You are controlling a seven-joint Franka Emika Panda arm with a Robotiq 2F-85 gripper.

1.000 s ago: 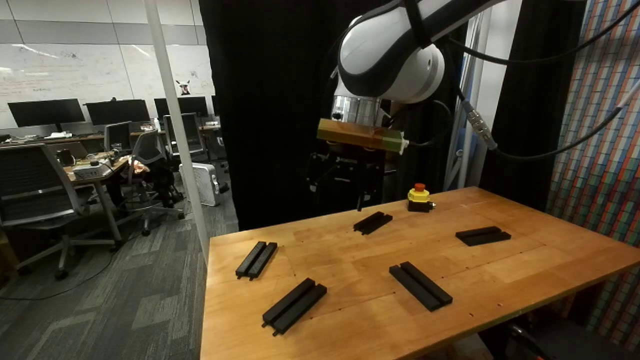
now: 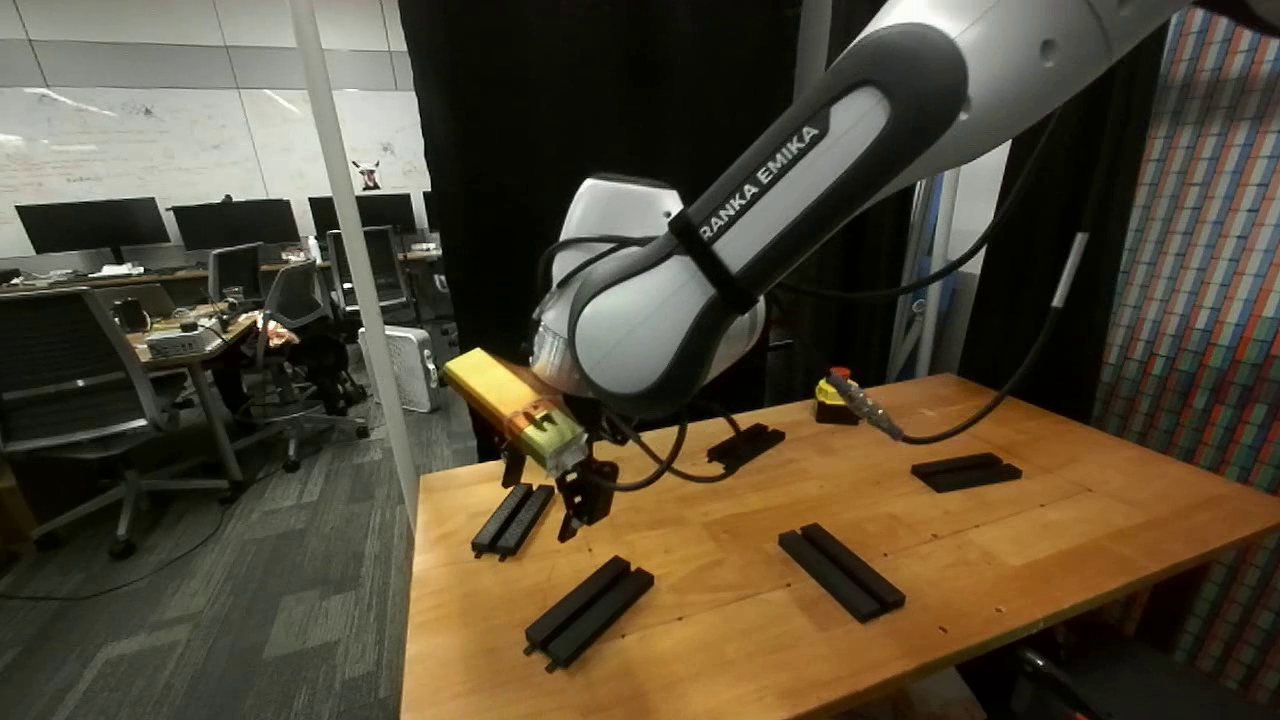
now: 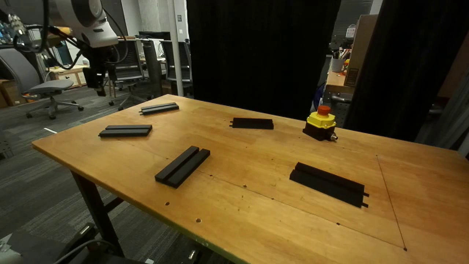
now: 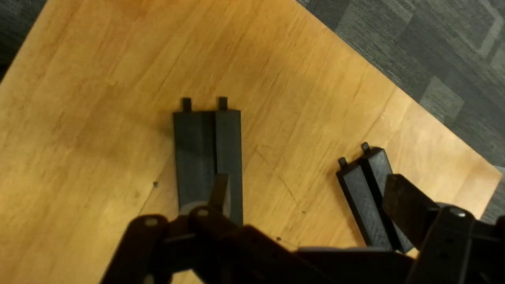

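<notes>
My gripper [image 2: 542, 498] is in the air over the left end of the table, tilted, in the first exterior view. It stands open: in the wrist view, wide-apart fingers [image 4: 403, 203] have nothing between them. Black grooved pieces lie flat and apart on the wood. One piece [image 4: 195, 149] is partly hidden behind the left finger in the wrist view, and another piece [image 4: 362, 201] is partly covered by the right one. The first exterior view shows a piece at the far left [image 2: 513, 520], one at the near left [image 2: 589, 612] and one in the middle [image 2: 841, 571].
Two further black pieces lie toward the back [image 3: 252, 123] and the right [image 3: 327, 184] in the second exterior view. A yellow emergency-stop box [image 3: 321, 123] with a red button stands by the back edge. Bare wood separates everything on the table [image 3: 246, 211].
The arm has swung left and come lower in the first exterior view, and the gripper has turned and tilted. The black pieces and the stop box have stayed put.
</notes>
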